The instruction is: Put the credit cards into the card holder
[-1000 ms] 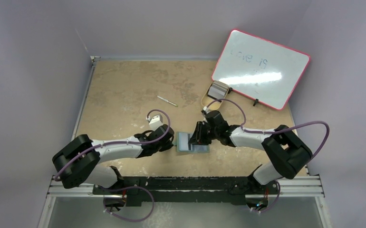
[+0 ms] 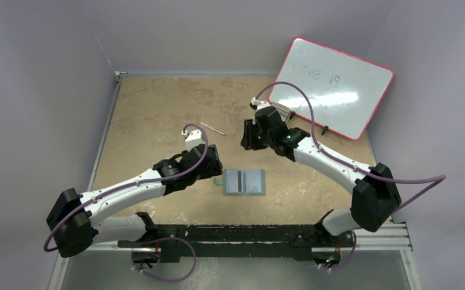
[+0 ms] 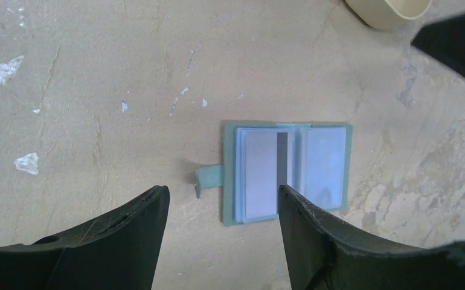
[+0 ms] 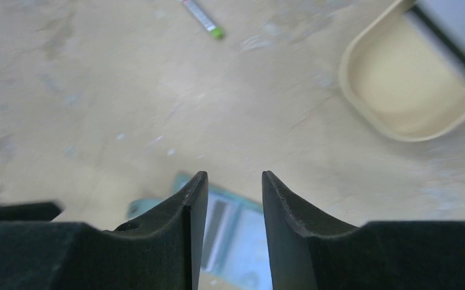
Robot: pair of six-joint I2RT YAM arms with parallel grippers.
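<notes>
The pale green card holder [image 2: 262, 194] lies spread flat on the table, its small tab pointing left. A light card with a dark stripe [image 3: 261, 175] sits in its left half, within the clear sleeve. White cards with a dark stripe [image 4: 456, 36] lie in a cream tray [image 4: 363, 112], seen in part in the right wrist view. My left gripper is open above the holder, nothing between its fingers. Beyond the holder, short of the tray, my right gripper is also open and empty. In the top view the right arm covers most of the tray.
A pen [image 2: 212, 128] lies behind the holder. The red-framed whiteboard [image 2: 333, 84] stands at the back right, close behind the tray. Bare table spreads on the left and in front of the holder.
My right gripper has moved off the holder, back toward the tray. The left gripper has drawn slightly back and up from the holder's tab. The holder stays in place.
</notes>
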